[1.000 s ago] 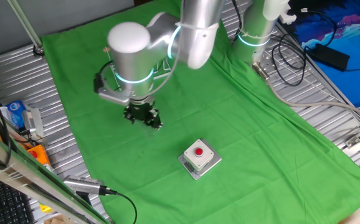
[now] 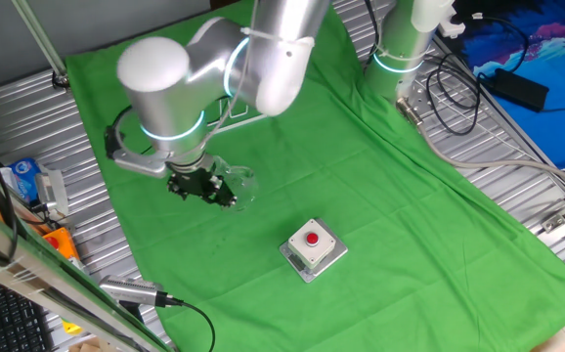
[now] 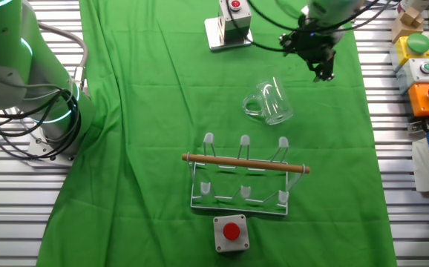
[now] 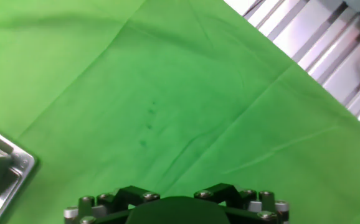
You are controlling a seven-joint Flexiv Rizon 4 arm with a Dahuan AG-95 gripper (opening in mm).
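My gripper [image 2: 204, 189] hangs above the green cloth at the left in exterior view 1, its black fingers apart and nothing seen between them. A clear glass mug [image 3: 275, 102] lies on its side on the cloth in exterior view 2, handle to the left. The gripper [image 3: 306, 61] is above and to the right of it there. In exterior view 1 the mug [image 2: 243, 186] shows just right of the fingers, partly hidden. Only bare cloth appears ahead of the gripper in the wrist view; the mug is out of that view.
A white wire rack with a wooden bar [image 3: 248, 162] stands beyond the mug. Red-button boxes sit on the cloth, one near the rack [image 3: 231, 233] and one on a metal plate [image 2: 312, 244]. Several button boxes [image 3: 424, 70] line the right edge. Cloth around the mug is clear.
In exterior view 1 the arm and gripper have moved left and slightly up the picture. More of the glass mug now shows to the gripper's right. The red-button box on the metal plate has not moved.
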